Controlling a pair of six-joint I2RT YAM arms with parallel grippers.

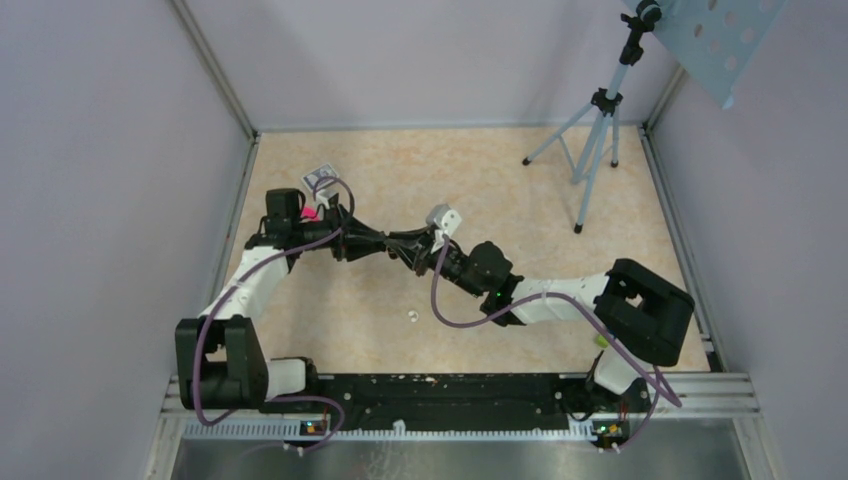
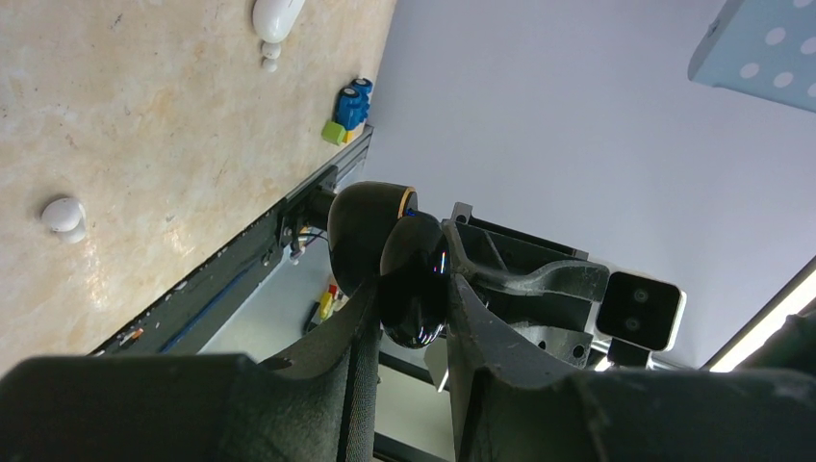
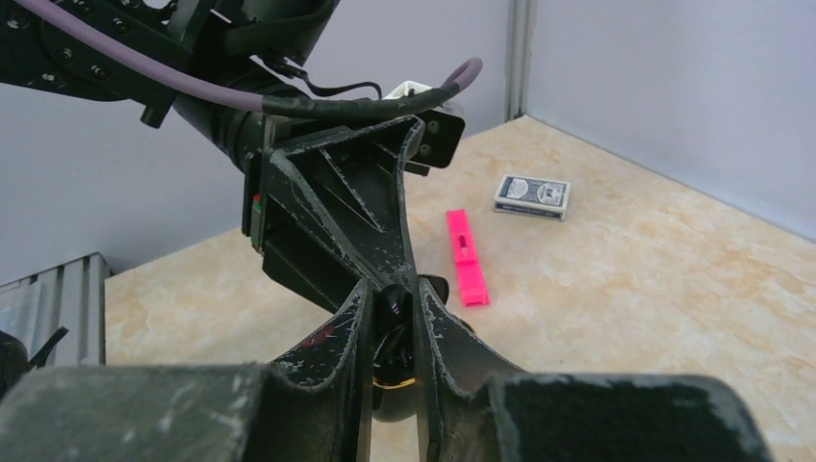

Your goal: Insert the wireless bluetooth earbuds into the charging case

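Note:
The black charging case (image 2: 364, 229), glossy with a gold rim, is raised off the table. My left gripper is shut on it, with a shiny black rounded part between the fingertips. A small blue spot shows by the rim. From the other side, my right gripper meets it and is shut on a dark glossy piece (image 3: 393, 304); whether that is an earbud or part of the case, I cannot tell. The rim and underside of the case show below the right fingertips. Seen from above, both grippers touch tip to tip, hiding most of the case.
On the table lies a small white rounded object (image 1: 413, 316), perhaps an earbud. A pink strip (image 3: 467, 258) and a card box (image 3: 532, 196) lie by the left arm. A tripod (image 1: 600, 130) stands at the back right. The table's middle front is mostly bare.

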